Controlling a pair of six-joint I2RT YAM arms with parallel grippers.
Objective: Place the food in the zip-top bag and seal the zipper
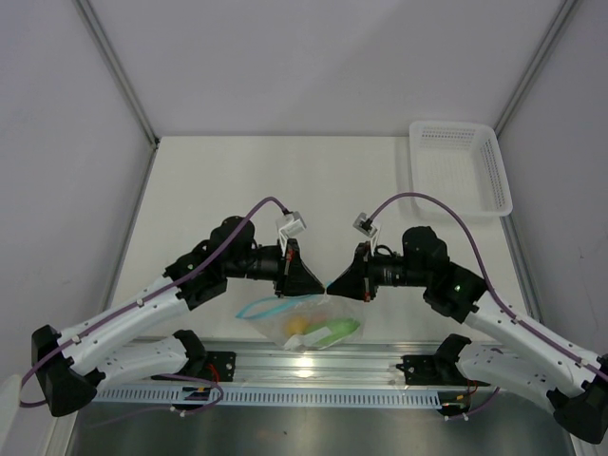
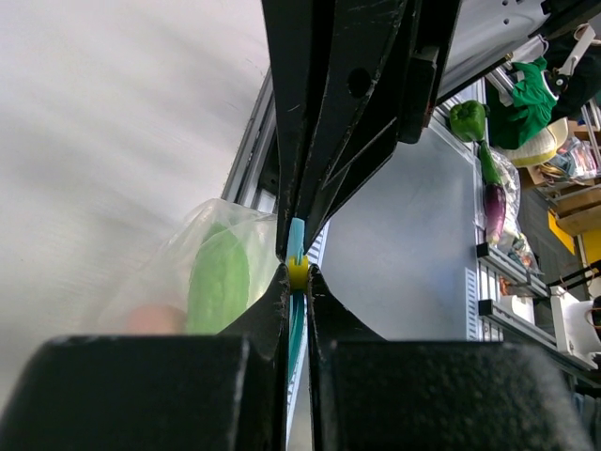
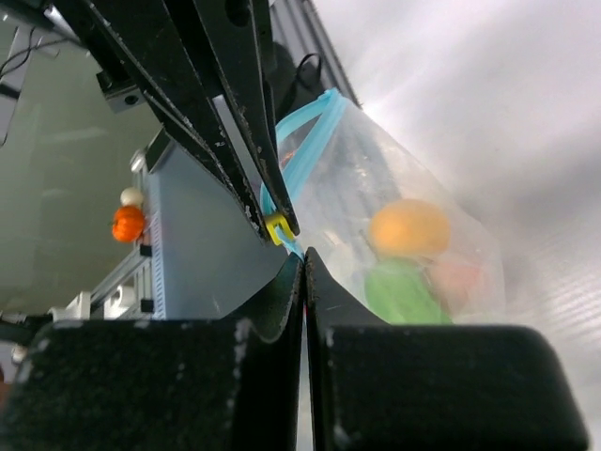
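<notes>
The clear zip-top bag (image 1: 317, 328) lies at the table's front edge with yellow, green and pinkish food (image 3: 408, 226) inside and a blue zipper strip (image 3: 317, 141) along its top. My left gripper (image 1: 313, 288) is shut on the yellow zipper slider (image 2: 299, 272) at the strip. My right gripper (image 1: 336, 290) is shut at the strip's end just beside it; whether anything thin sits between its fingertips is hard to tell.
A white perforated basket (image 1: 418, 171) stands at the back right. The back and left of the table (image 1: 275, 180) are otherwise clear. A metal rail (image 1: 304, 366) runs along the front edge below the bag.
</notes>
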